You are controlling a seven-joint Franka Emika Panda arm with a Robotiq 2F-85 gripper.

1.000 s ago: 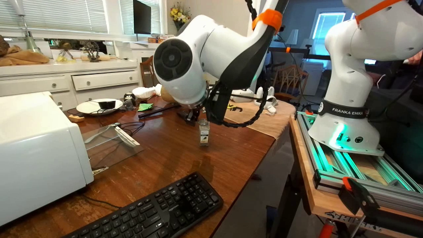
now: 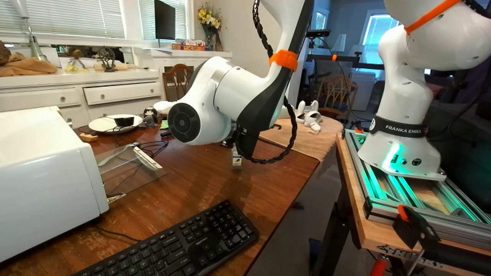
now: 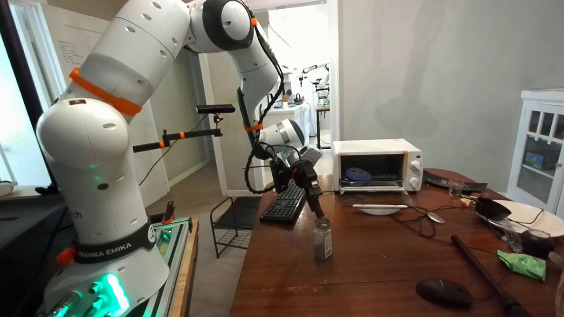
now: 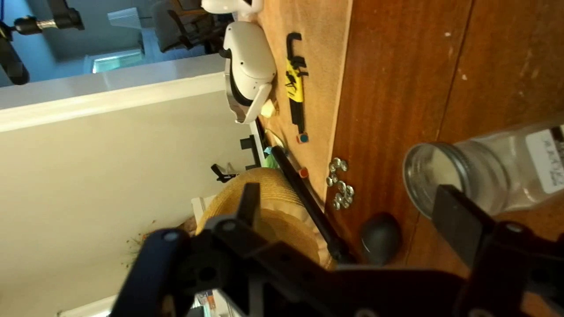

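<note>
A clear glass jar with a metal rim [image 3: 323,242] stands upright on the wooden table, a label on its side. The gripper [image 3: 317,209] is tilted down just by the jar's top. In the wrist view the gripper is open, its fingers wide apart. The jar [image 4: 489,169] lies to the right of that gap, and the right finger [image 4: 458,224] covers part of its rim; whether they touch I cannot tell. From exterior view 1, only the lower part of the jar [image 2: 236,161] shows below the arm, and the fingers are hidden.
A black keyboard [image 2: 198,243] and a white toaster oven [image 3: 378,150] share the table. A computer mouse [image 3: 443,293], a black rod [image 3: 484,272] and a white plate [image 3: 544,214] lie farther off. Small metal pieces [image 4: 341,185] are scattered near the tan cloth. Bare wood surrounds the jar.
The arm has come lower and swung somewhat left in exterior view 1, toward the camera side. It now hides the jar's upper part, which showed before. The jar stands in the same place.
</note>
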